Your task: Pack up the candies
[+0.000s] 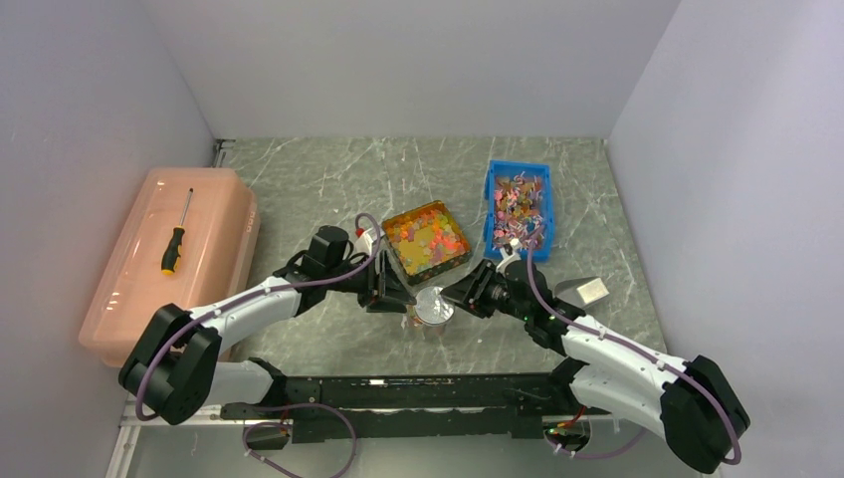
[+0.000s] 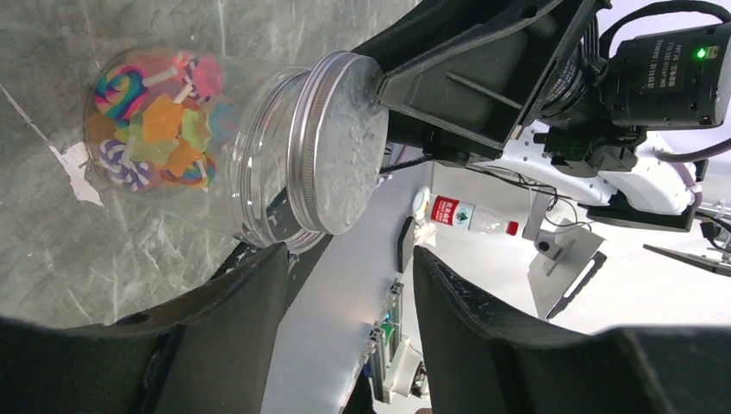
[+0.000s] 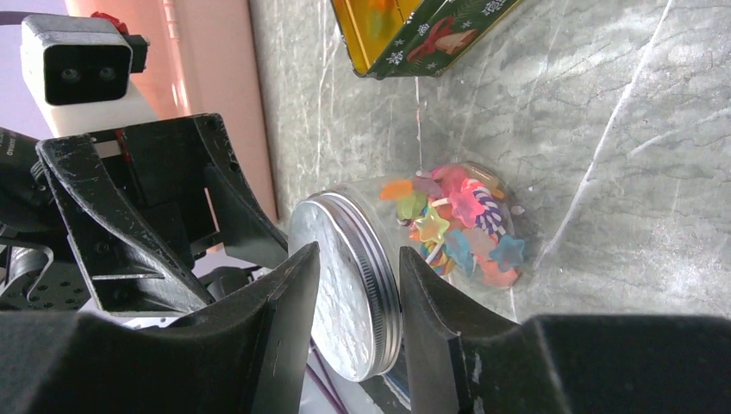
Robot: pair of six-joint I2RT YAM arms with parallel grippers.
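The clear jar (image 2: 159, 138) holds mixed candies and stands on the table between my two grippers. Its silver lid (image 1: 434, 306) sits tilted at the mouth, and the glass thread shows beneath it in the left wrist view. My left gripper is open, its fingers spread at the jar's left side with nothing between them. From the right, the fingers of my right gripper reach around the lid's edge. They are partly apart, with the rim between them; how firmly they touch it cannot be seen.
Behind the jar lies a patterned box (image 1: 428, 239) of gummy candies. A blue basket (image 1: 549, 204) of lollipops and other candies stands at back right, a grey scoop (image 1: 579, 291) in front of it. A screwdriver (image 1: 177, 229) rests on the peach bin (image 1: 129, 269) at left.
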